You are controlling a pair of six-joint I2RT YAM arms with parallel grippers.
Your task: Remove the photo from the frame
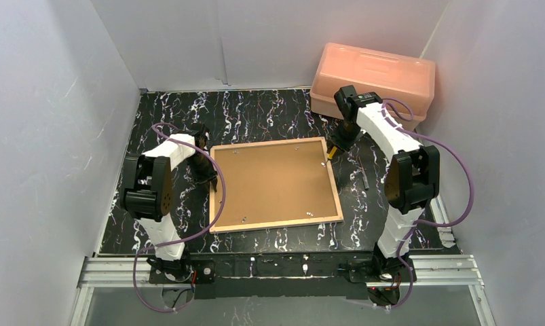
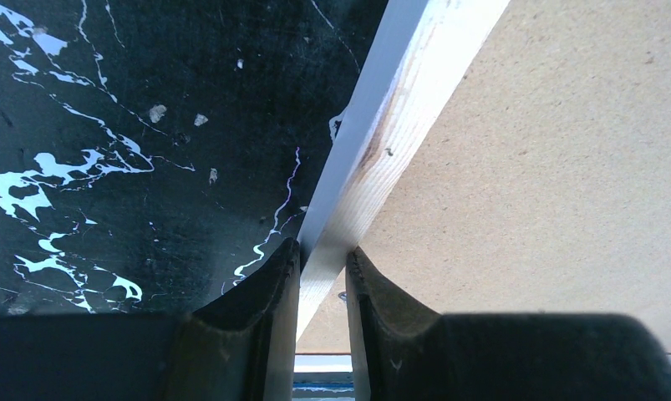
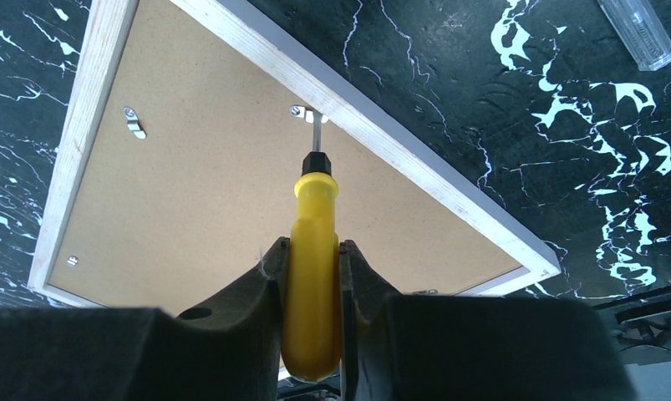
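The photo frame (image 1: 269,183) lies back up on the dark marbled table, its brown backboard (image 3: 190,192) held by small metal clips (image 3: 134,124) along the inner edges. My left gripper is shut on the frame's left wooden edge. My right gripper is shut on a yellow screwdriver (image 3: 313,276), whose blade reaches down to a clip (image 3: 299,111) at the right edge of the frame, seen close in the right wrist view. The photo itself is hidden.
A pink plastic box (image 1: 374,68) sits at the back right. A clear slim object (image 3: 637,33) lies on the table right of the frame. Grey walls surround the table; bare table shows behind the frame.
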